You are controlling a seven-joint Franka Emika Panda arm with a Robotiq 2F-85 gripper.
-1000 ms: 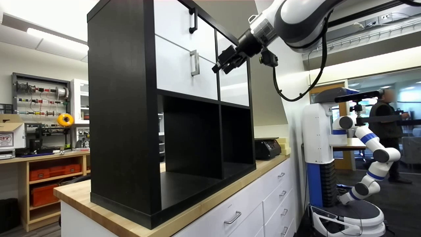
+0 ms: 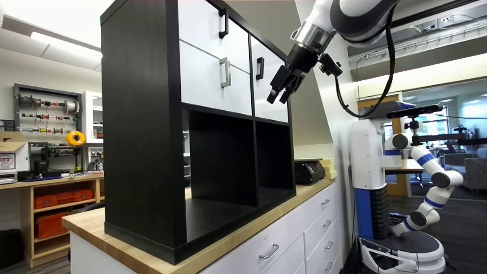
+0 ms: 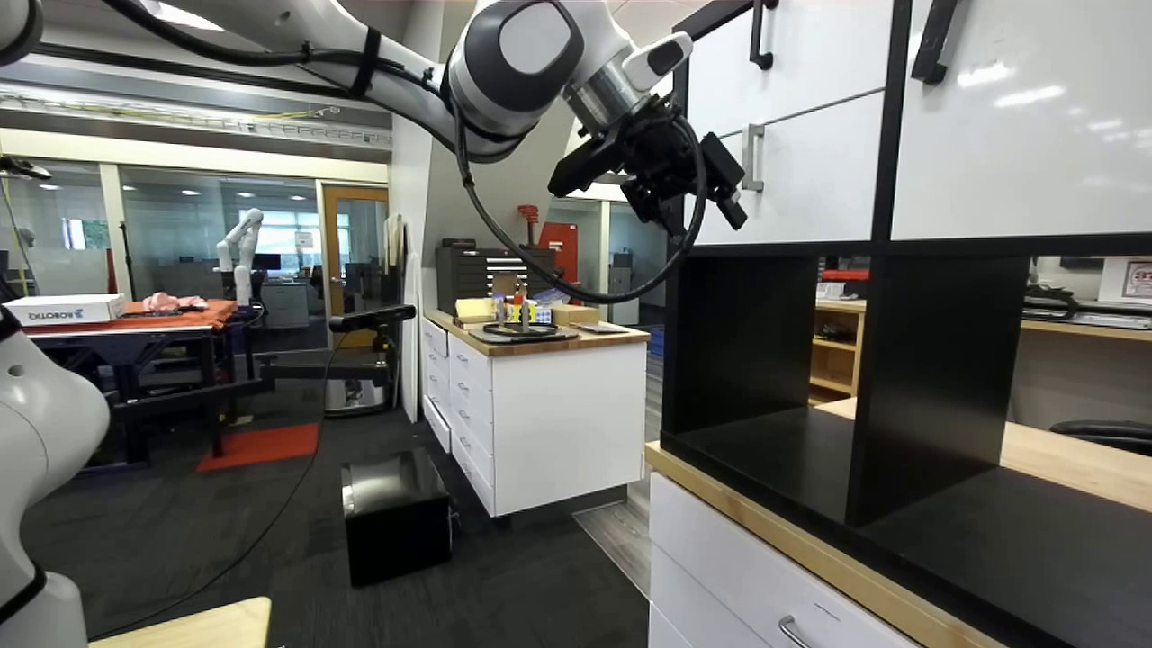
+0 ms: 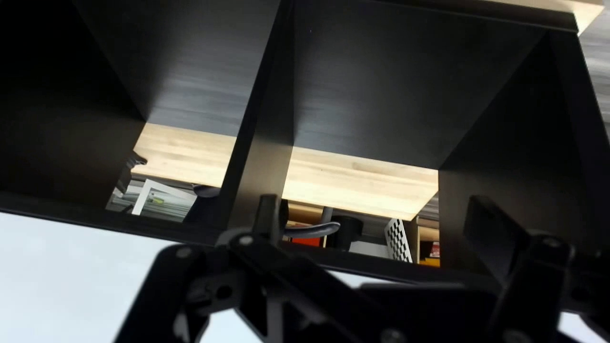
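My gripper hangs, tilted downward, in front of the upper part of a black cabinet. Its two fingers stand wide apart in the wrist view, and nothing shows between them. Two stacked white fronts fill one upper bay, the top one with a black handle, the lower with a silver handle. Another black handle sits on the other bay's front. All these fronts look closed. In exterior view 2 the gripper overlaps the silver handle's side of the cabinet, apart from the handle.
Below the fronts, two open compartments are empty, split by a black divider. The cabinet stands on a wooden counter over white drawers. A dark device sits beside it. A loose cable loops under my wrist.
In exterior view 1 my gripper has moved rightward and a little lower, away from the silver handle, and tipped more steeply down. A person at the far right is gone.
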